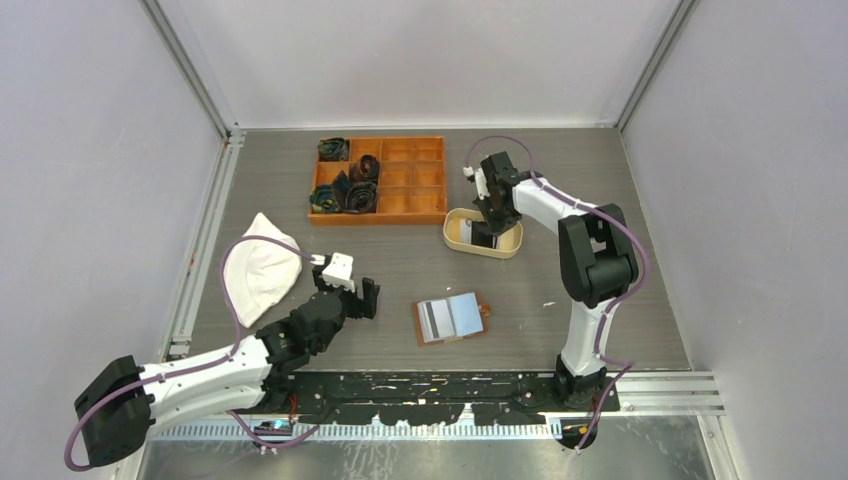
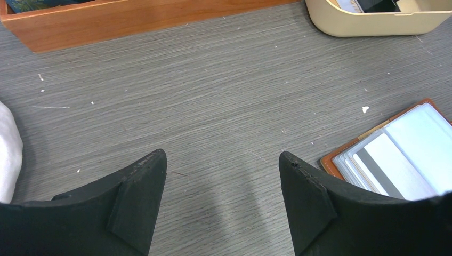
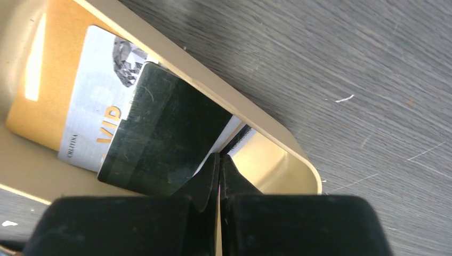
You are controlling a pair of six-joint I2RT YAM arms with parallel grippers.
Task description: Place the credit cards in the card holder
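Note:
A beige box [image 1: 455, 232] holds cards: an orange one, a white VIP card [image 3: 85, 96] and a black card [image 3: 160, 128], seen in the right wrist view. My right gripper is down at the box, fingertips together by the black card's edge; whether a card is between them is unclear. The brown card holder [image 1: 450, 318] lies open on the table with pale sleeves. My left gripper stands open above the table, left of the holder.
An orange compartment tray [image 1: 410, 215] with dark coiled items stands at the back. A white cloth [image 1: 260, 275] lies at the left. The middle table is clear.

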